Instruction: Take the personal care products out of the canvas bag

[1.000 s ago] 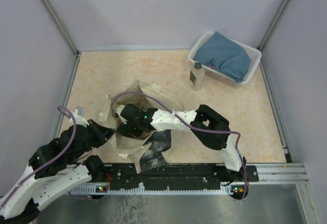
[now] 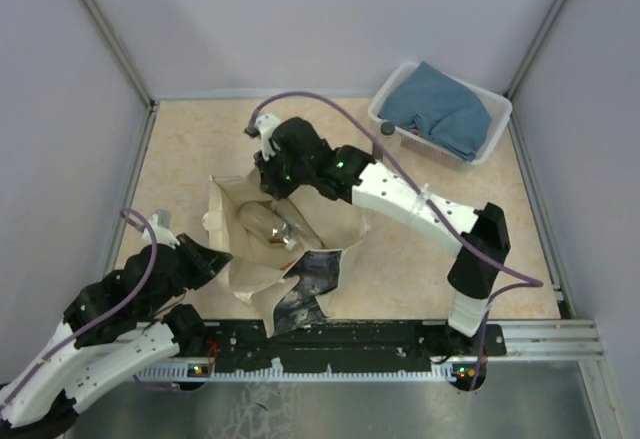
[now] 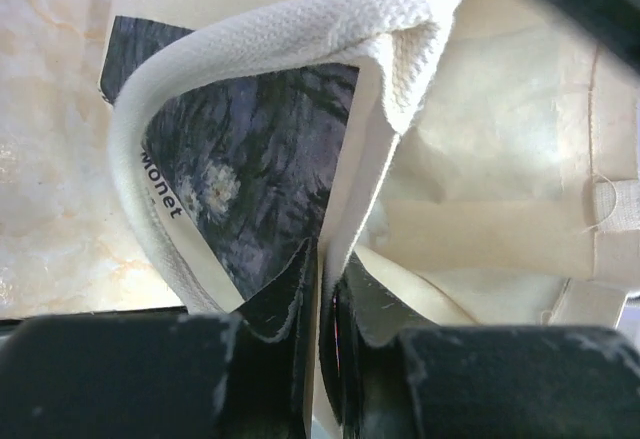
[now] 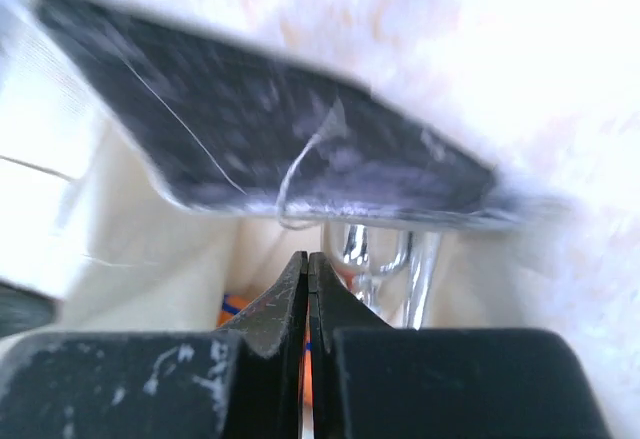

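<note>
The cream canvas bag stands open in the top view, a dark printed picture on its near side. Inside lie a clear bottle and a second clear item; an orange item shows in the right wrist view. My left gripper has the bag's rim between its fingers at the bag's near left corner. Over the bag's far side, my right gripper is shut, and nothing shows between its fingers. A dark, blurred flat shape crosses that view; I cannot tell what it is.
A bottle with a dark cap stands on the table, partly behind the right arm. The white basket with a blue cloth is at the far right. Table surface on the near right is clear.
My right gripper has risen out of the bag towards its far edge, uncovering the clear items inside. The bag's far wall has shifted. My left gripper has barely moved.
</note>
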